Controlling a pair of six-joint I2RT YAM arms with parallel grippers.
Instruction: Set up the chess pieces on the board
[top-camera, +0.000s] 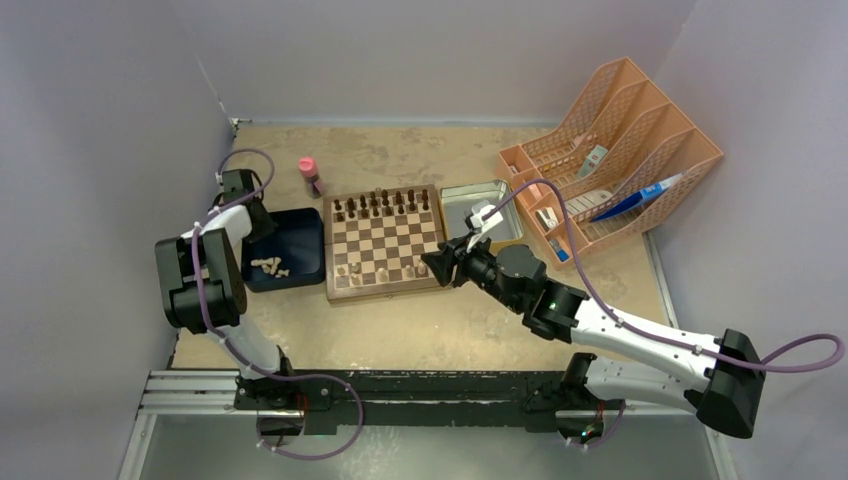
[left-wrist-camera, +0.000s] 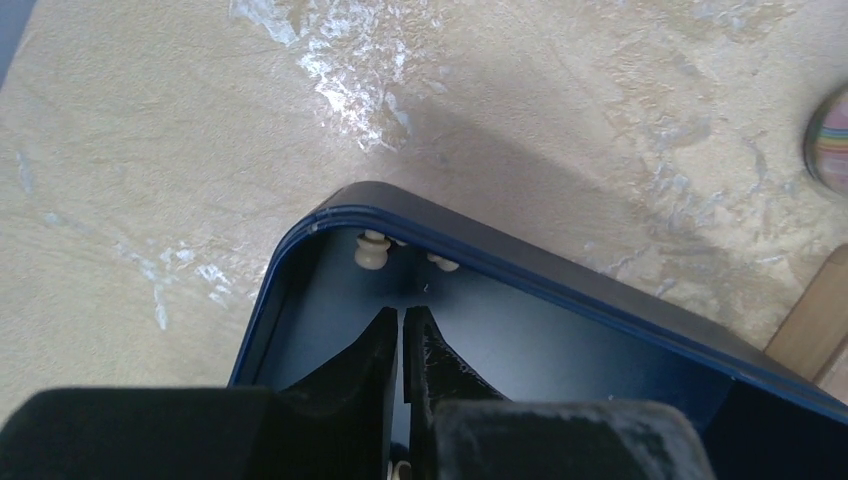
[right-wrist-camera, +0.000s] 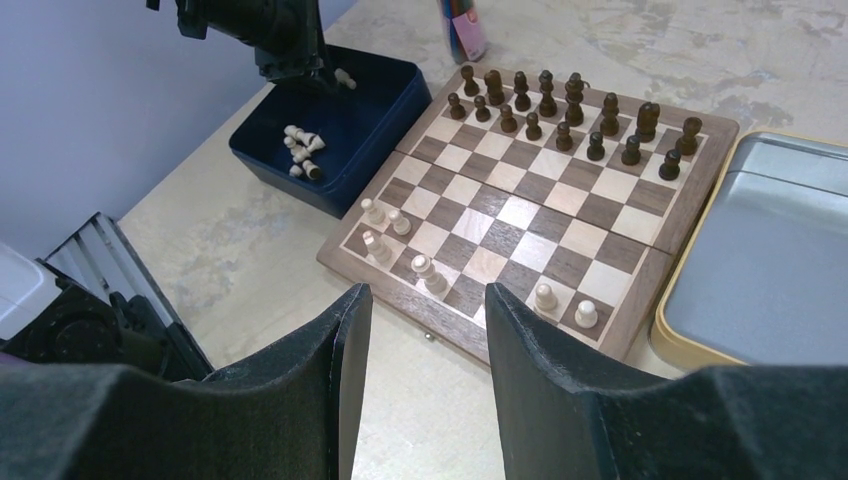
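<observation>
In the left wrist view my left gripper is shut inside the dark blue tray (left-wrist-camera: 590, 295), nothing between its fingers. Beyond the fingertips, a white chess piece (left-wrist-camera: 371, 252) stands in the tray's corner, with part of another white piece (left-wrist-camera: 443, 263) along the same wall. Several more white pieces (right-wrist-camera: 302, 146) lie in the tray's near part. On the chessboard (right-wrist-camera: 497, 212), dark pieces (right-wrist-camera: 563, 136) fill the far two rows, while several white pieces (right-wrist-camera: 425, 270) stand on the near side. My right gripper hangs open and empty over the board's near edge.
A pink-capped bottle (top-camera: 309, 168) stands behind the tray and board. An empty metal tray (top-camera: 456, 203) sits right of the board, and an orange rack (top-camera: 615, 140) stands at the back right. The table before the board is clear.
</observation>
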